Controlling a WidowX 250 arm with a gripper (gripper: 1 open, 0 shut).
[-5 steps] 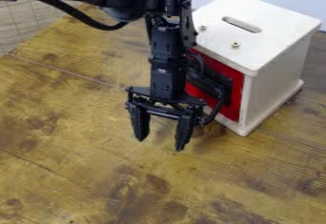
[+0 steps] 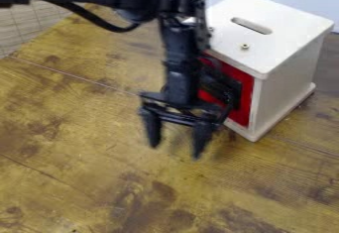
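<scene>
My black gripper (image 2: 176,138) hangs over the wooden floor in front of a white box, its two blurred fingers apart with nothing visible between them. The box (image 2: 272,39) stands at the upper right, with a slot and small brass-coloured fittings on its top. Its red front (image 2: 233,88) faces left and is largely hidden behind my arm.
The wooden surface (image 2: 106,177) is clear on the left and in the foreground. A pale woven area (image 2: 20,24) lies at the far upper left, and a light wall is at the top right.
My gripper has shifted slightly right and is blurred now, where it was sharp about a second ago. The white box has not moved.
</scene>
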